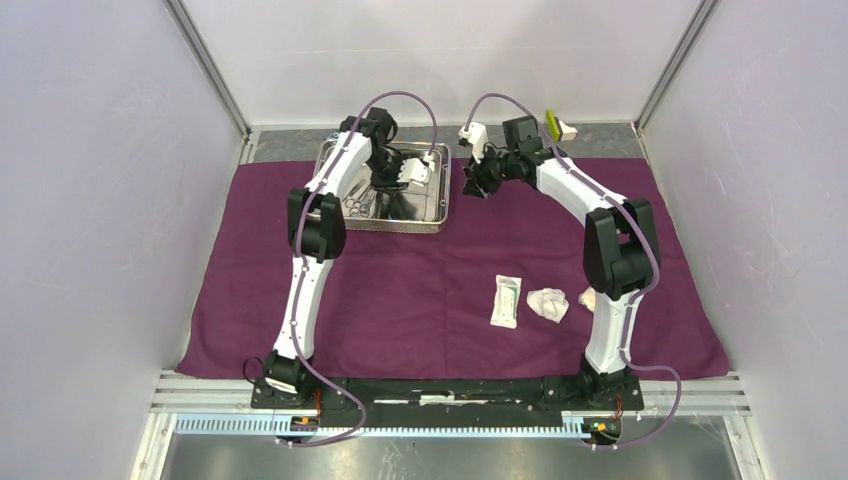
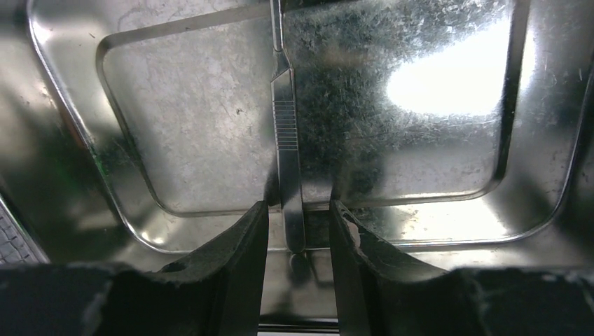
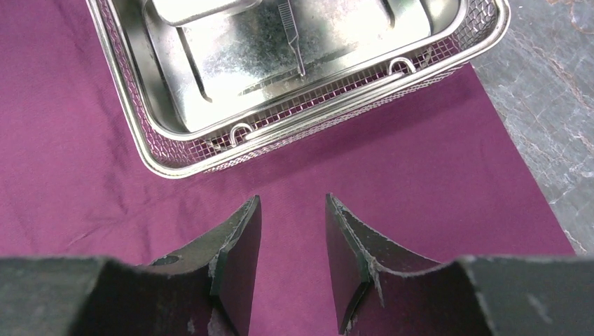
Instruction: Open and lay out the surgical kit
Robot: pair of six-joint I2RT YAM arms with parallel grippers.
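Observation:
A steel tray (image 1: pixel 430 215) in a wire-mesh basket (image 3: pixel 126 98) lies on the purple drape, with scissors-like instruments (image 1: pixel 358 200) in its left part. My left gripper is low inside the tray, open, its fingertips either side of the lower end of a flat-handled steel instrument (image 2: pixel 286 126), probably a scalpel handle. The right wrist view shows that instrument (image 3: pixel 291 31) too. My right gripper stands open over the drape just right of the basket, with nothing between its fingers.
A white-green packet (image 1: pixel 506 300) and crumpled white gauze (image 1: pixel 547 304) lie on the front right drape, another white item partly behind the right arm. A yellow-and-white object (image 1: pixel 560 128) is on the back strip. The drape's front middle is clear.

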